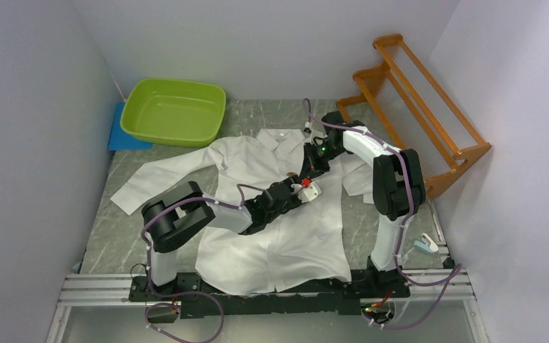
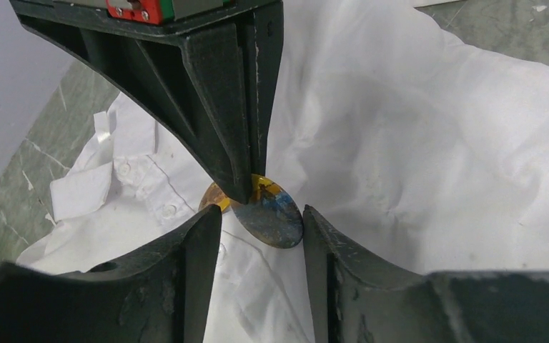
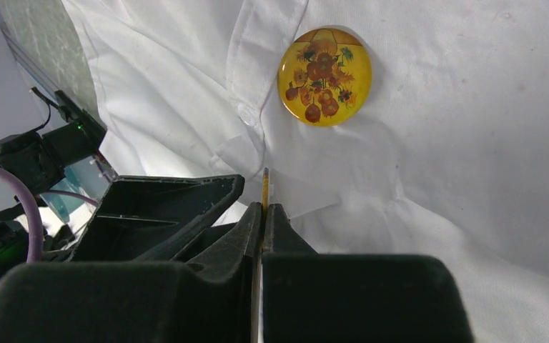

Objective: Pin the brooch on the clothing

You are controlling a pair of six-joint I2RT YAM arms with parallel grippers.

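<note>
A round yellow brooch with a sunflower picture (image 3: 325, 76) lies face up on the white shirt (image 3: 443, 157), beside its button placket. My right gripper is shut on a second, dark painted disc, seen edge-on as a thin golden strip in the right wrist view. In the left wrist view the left gripper is part open, its fingers to either side of that disc; the right-hand fingertip appears close to its rim. The lying brooch is partly hidden there behind the right gripper. Whether a pin shows on either piece, I cannot tell.
A green basin (image 1: 174, 141) stands at the back left on a blue sheet (image 1: 120, 137). A wooden rack (image 1: 436, 128) leans at the right. Small items (image 1: 426, 244) lie front right. Both arms crowd close together over the shirt's middle.
</note>
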